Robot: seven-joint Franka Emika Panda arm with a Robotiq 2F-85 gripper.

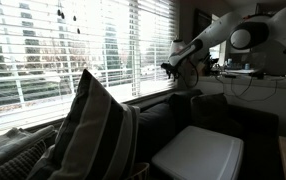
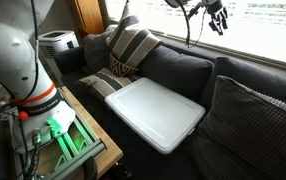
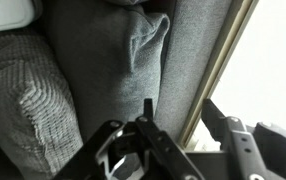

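Note:
My gripper point(image 1: 170, 70) is up in front of the window blinds, above the back of the dark sofa point(image 1: 163, 122). Exterior view 2 shows the gripper point(image 2: 218, 20) near the top edge, against the bright blinds. In the wrist view the two black fingertips of the gripper stand apart, with no object visible between them. Below them runs the top of the grey sofa back point(image 3: 188, 50) beside the window sill point(image 3: 219, 70). A large white lid or flat box point(image 2: 155, 112) lies on the seat, well away from the gripper.
A striped cushion point(image 2: 133, 45) leans at the sofa's far end. A ribbed dark cushion point(image 2: 253, 115) fills the near end. The blinds point(image 1: 63, 50) border the arm's space. A wooden table edge point(image 2: 91, 135) stands by the arm's base.

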